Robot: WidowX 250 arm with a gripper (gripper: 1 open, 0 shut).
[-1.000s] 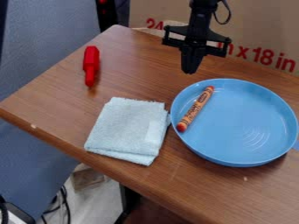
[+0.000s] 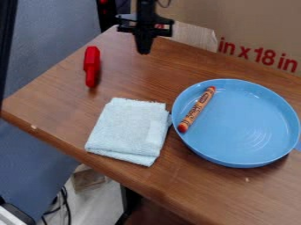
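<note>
My black gripper (image 2: 143,44) hangs over the back of the wooden table, to the right of and higher than a red bottle-like object (image 2: 91,65) lying near the left side. Whether its fingers are open or shut is unclear. A folded pale blue cloth (image 2: 127,132) lies at the front middle. An orange crayon-like stick (image 2: 196,109) rests on the left part of a blue plate (image 2: 245,123) on the right.
A cardboard box (image 2: 247,35) stands behind the table. The table's left edge drops to a blue-grey surface, with cables below at lower left. Bare wood (image 2: 153,75) is clear in the middle.
My gripper has moved left and up in the view, toward the back-left, closer to the red object. The objects on the table have not moved.
</note>
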